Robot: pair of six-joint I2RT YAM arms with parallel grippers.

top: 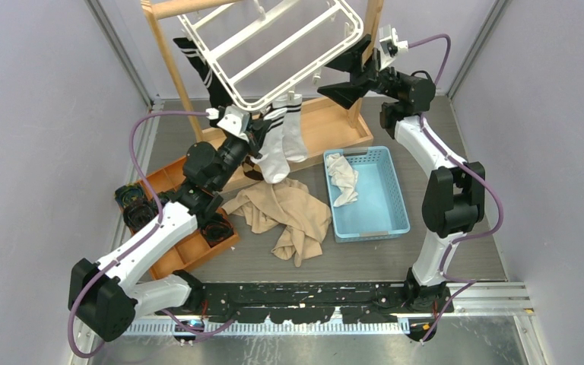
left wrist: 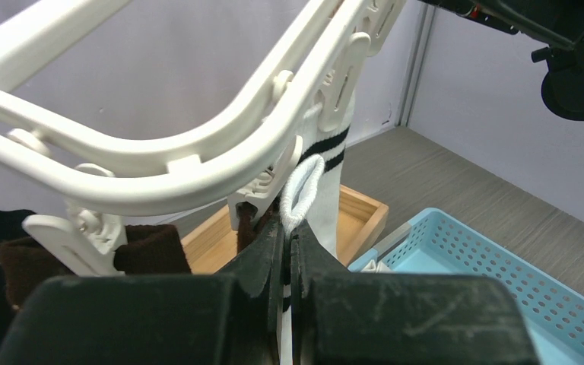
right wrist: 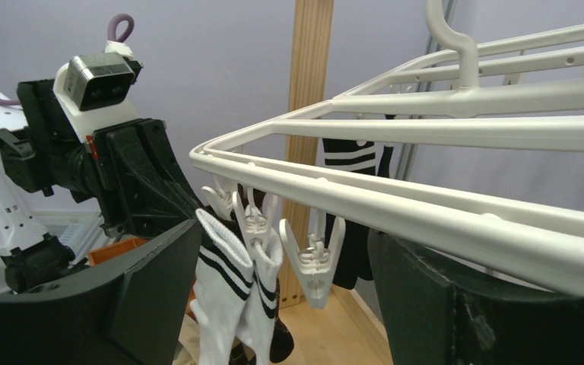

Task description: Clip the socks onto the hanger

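Note:
A white sock with black stripes [top: 275, 162] hangs from my left gripper [top: 265, 123], which is shut on its cuff [left wrist: 302, 190]. That cuff stands just under the near corner of the white hanger [left wrist: 122, 156], beside a clip [right wrist: 255, 222]. Behind it, a second white striped sock [right wrist: 267, 300] hangs from the hanger. To the right, an empty clip [right wrist: 315, 262] dangles from the hanger's rail. My right gripper is open around that clip, its dark fingers [right wrist: 156, 285] apart on either side. Whether the held cuff touches a clip, I cannot tell.
A black striped sock [top: 201, 68] and brown socks [left wrist: 152, 247] also hang from the hanger. Below stand a blue basket [top: 397, 190] holding a pale cloth, a tan cloth [top: 289, 213] and an orange box [top: 169, 262]. The wooden frame's post [right wrist: 310, 61] rises behind.

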